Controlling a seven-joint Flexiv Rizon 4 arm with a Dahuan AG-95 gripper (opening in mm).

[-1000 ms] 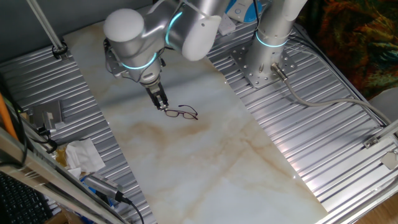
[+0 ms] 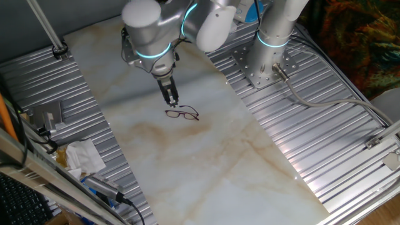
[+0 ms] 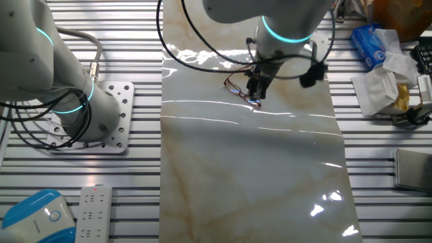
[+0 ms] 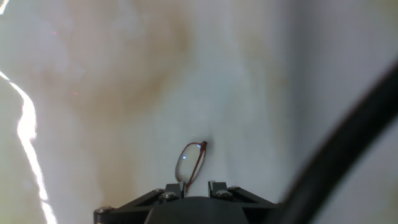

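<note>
A pair of dark reddish-framed glasses point(image 2: 189, 116) lies on the marble-patterned sheet point(image 2: 206, 169), one temple arm curving out behind the lenses. Just above them, near one lens, hangs my gripper point(image 2: 173, 104), pointing down. Exterior view 2 shows the glasses point(image 3: 233, 88) partly covered by the gripper and a cable. In the wrist view a lens and rim of the glasses point(image 4: 188, 162) appear ahead of the fingertips, the lower part hidden behind the left one. A gap separates the two fingers of the gripper; nothing is visibly held.
Bare sheet surrounds the glasses. The robot's base point(image 2: 265, 62) stands on slatted metal to the right. A white tissue pack point(image 2: 85, 156) and a grey cylindrical device point(image 2: 105, 186) sit off the sheet's left side. A black cable point(image 4: 348, 143) crosses the wrist view.
The arm and gripper have shifted right in exterior view 1, from the left end of the glasses to above their left lens. The glasses have stayed put.
</note>
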